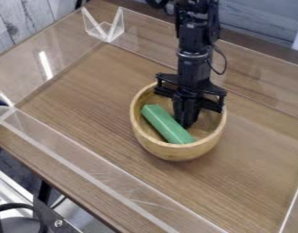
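Note:
A round wooden bowl (161, 150) rests in the middle of the table. A green elongated object (169, 124) lies tilted inside it, its lower end toward the front. The black gripper (188, 114) is lowered into the bowl to the right of the green object. It is to the right of that end, and its fingers are closed.
A clear plastic V-shaped piece (104, 26) stands at the back left. Black cables or an arm base (17, 218) occupy the front left corner. The wooden table (78, 100) is clear to the left and right of the bowl.

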